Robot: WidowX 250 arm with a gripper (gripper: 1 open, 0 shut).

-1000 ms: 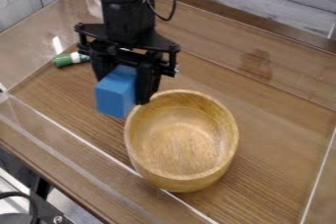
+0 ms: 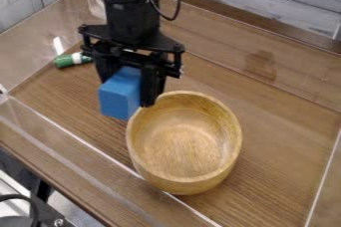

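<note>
A blue block [image 2: 122,94] hangs upright in my black gripper [image 2: 130,72], which is shut on it, at the left rim of a pale wooden bowl [image 2: 186,146]. The bowl sits empty on the wooden table. The fingers are mostly dark against the arm, and the block's upper end is hidden by them.
A small green-and-white cylinder [image 2: 72,60] lies to the upper left on the table [image 2: 266,82]. The right side of the table is clear. A dark cable is at the lower left edge, and a white wall runs along the back.
My gripper and the blue block have shifted very slightly; otherwise the scene looks the same.
</note>
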